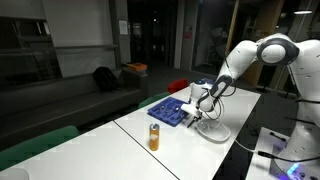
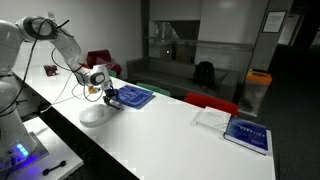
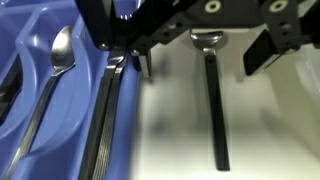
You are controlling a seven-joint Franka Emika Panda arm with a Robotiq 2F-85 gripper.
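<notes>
A spoon with a black handle [image 3: 215, 110] lies on the white table, beside the blue cutlery tray [image 3: 126, 125]. My gripper is open above it, one finger on each side of the spoon in the wrist view, the left one close to the tray's rim. No contact between fingers and spoon can be made out. Inside the tray lie a silver spoon [image 3: 45, 98] and other dark and silver cutlery [image 3: 104, 120]. In exterior view 1 the tray [image 1: 170, 112] sits left of the gripper; the spoon is too small to tell there.
A white round plate [image 1: 213, 131] rests close to the gripper, on the side away from the tray. An orange bottle [image 1: 154, 138] stands on the table. Farther off are a white box [image 2: 213, 119] and a blue box [image 2: 247, 137]. Much of the table's front is clear.
</notes>
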